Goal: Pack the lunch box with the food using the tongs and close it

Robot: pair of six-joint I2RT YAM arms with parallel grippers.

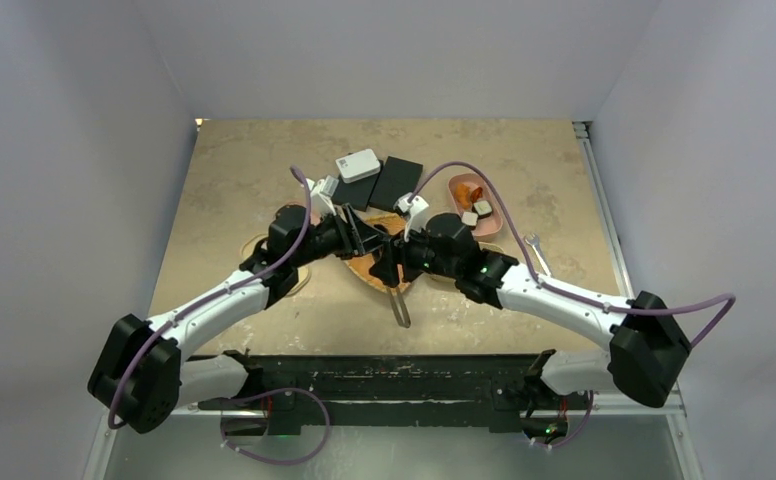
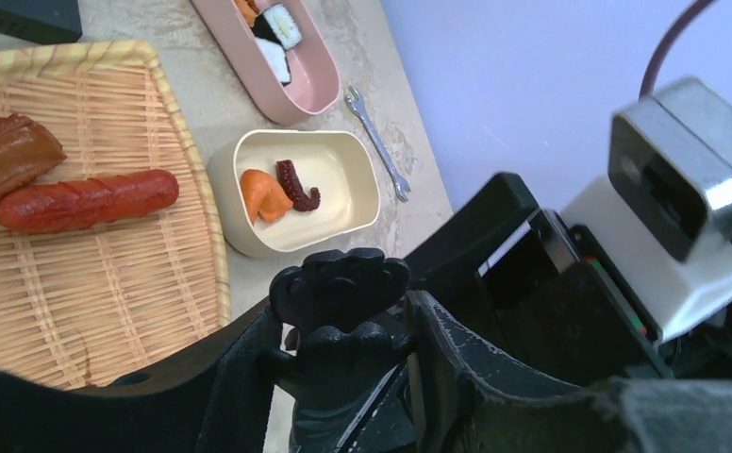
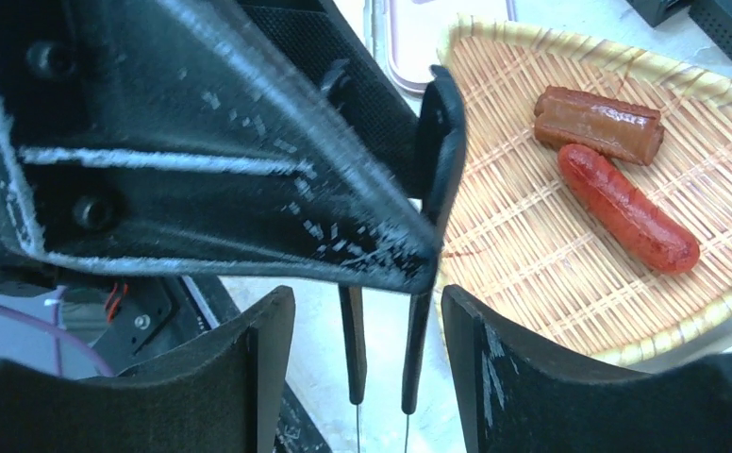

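Note:
Black-tipped tongs (image 1: 402,312) with a metal handle end hang over the woven basket (image 1: 356,272). My left gripper is shut on their scalloped black heads (image 2: 339,288). Lower down, my right gripper is open around the two tong arms (image 3: 354,354), with gaps between its fingers and the arms. A red sausage (image 3: 628,208) and a brown sausage piece (image 3: 598,123) lie in the basket. The cream lunch box (image 2: 367,193) holds an orange piece (image 2: 263,195) and a small dark red octopus-like piece (image 2: 296,186).
Beyond the cream box is a pink box (image 1: 495,228) with sushi and orange food. A small wrench (image 1: 537,252) lies to its right. Black boxes (image 1: 400,182) and a white case (image 1: 359,165) sit at the back. Both grippers are close together above the basket.

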